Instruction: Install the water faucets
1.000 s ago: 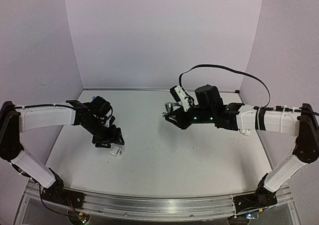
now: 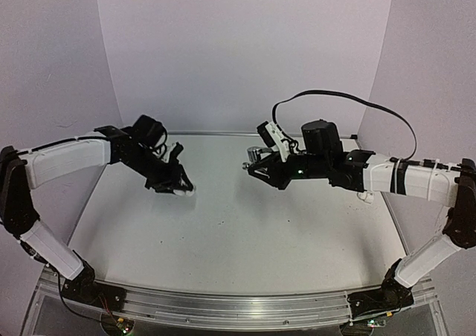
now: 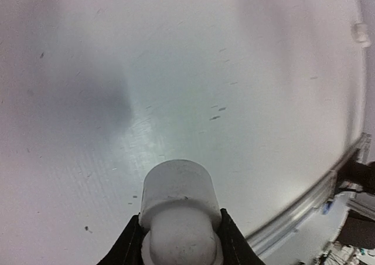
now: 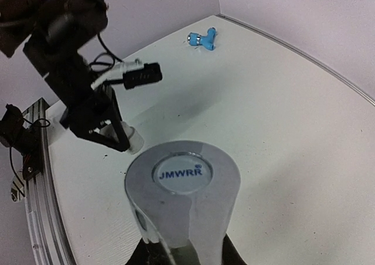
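Note:
A white plastic cylinder-shaped piece (image 3: 180, 186) sits between the black fingers of my left gripper (image 2: 184, 187), which is shut on it. In the top view, only a white bit of it shows below that gripper, left of the table's middle. My right gripper (image 2: 260, 174) is shut on a shiny silver faucet (image 4: 183, 203), its round cap lettered JMWRR facing the right wrist camera. The faucet (image 2: 255, 154) is held above the table near its centre. Its lower part is hidden by the fingers in the right wrist view.
A blue fitting (image 4: 203, 38) lies at the table's far left; the left arm hides it in the top view. Another small white piece (image 2: 365, 197) rests on the right, partly behind the right arm. Most of the white table (image 2: 230, 239) is bare.
From low over the white piece, my left gripper has closed on it and moved up and away from the front edge, carrying it. The right arm with the faucet has barely shifted.

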